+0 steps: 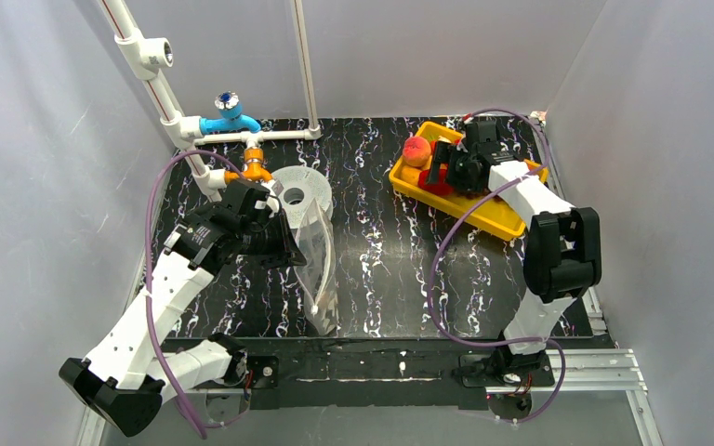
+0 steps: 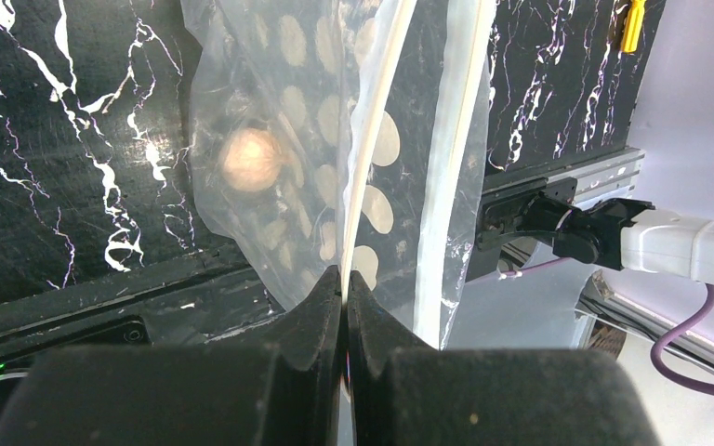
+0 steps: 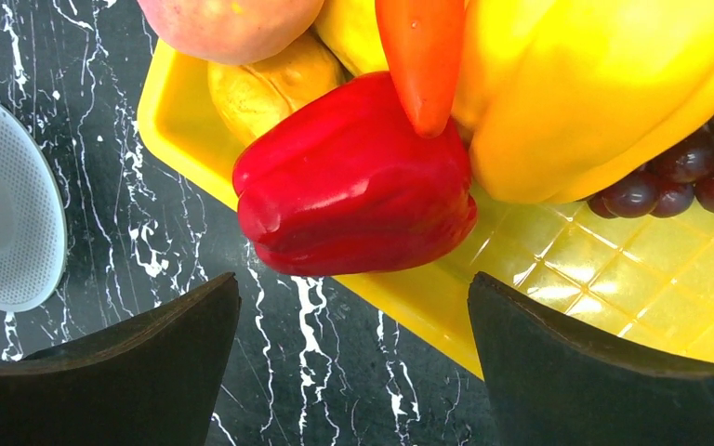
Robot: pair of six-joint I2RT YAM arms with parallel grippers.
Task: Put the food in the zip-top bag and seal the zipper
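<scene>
A clear zip top bag [image 2: 270,111] hangs with its mouth parted, and my left gripper is shut on one edge of its zipper. Inside the bag a round, tan item [image 2: 251,160] shows through the plastic. At the back right, a yellow basket [image 1: 409,192] holds the food. My right gripper is open over the basket's near edge. A red bell pepper [image 3: 353,181] lies just beyond its spread fingers, not gripped. Around it are a yellow pepper [image 3: 595,93], an orange-red chili [image 3: 423,60], a peach [image 3: 232,23] and dark grapes [image 3: 679,177].
A round, white perforated item [image 1: 311,177] stands behind the bag. White pipes [image 1: 163,98] with a blue valve [image 1: 230,116] rise at the back left. Between bag and basket the dark marble tabletop [image 1: 381,269] is clear.
</scene>
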